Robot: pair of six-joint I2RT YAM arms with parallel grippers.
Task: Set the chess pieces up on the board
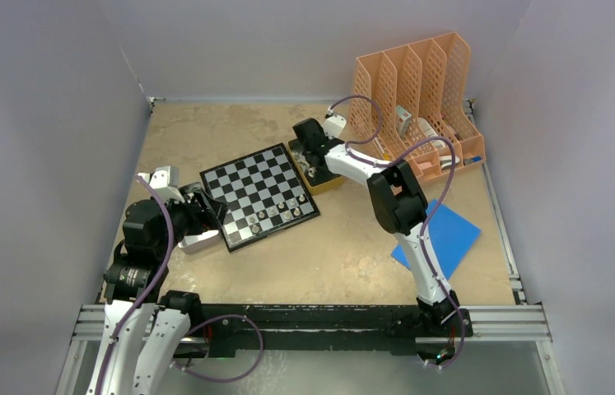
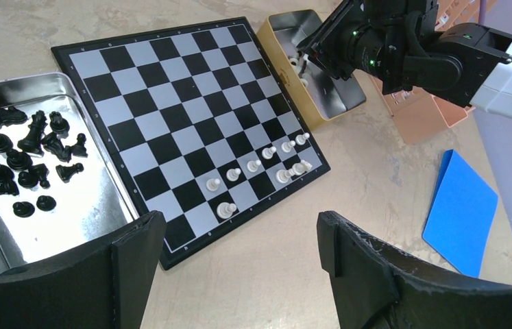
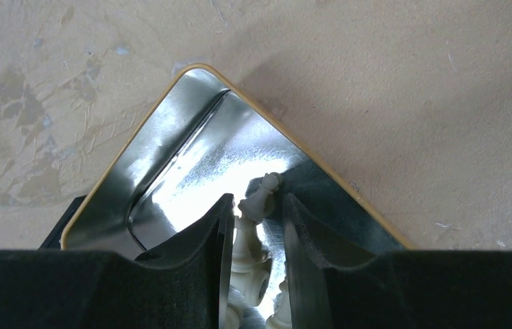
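The chessboard (image 2: 191, 116) holds several white pieces (image 2: 269, 152) along its near right rows. Black pieces lie in a metal tray (image 2: 88, 205) to its left. My left gripper hangs over the near left, open and empty. My right gripper is down at the gold-rimmed box (image 1: 324, 185) of white pieces, with a small piece (image 3: 260, 202) between or just beneath its fingertips; whether it grips that piece is hard to tell. Other white pieces (image 3: 246, 250) lie below.
A peach organizer (image 1: 411, 82) stands at the back right. A blue mat (image 1: 444, 239) lies at the right. The table front (image 1: 320, 271) is clear.
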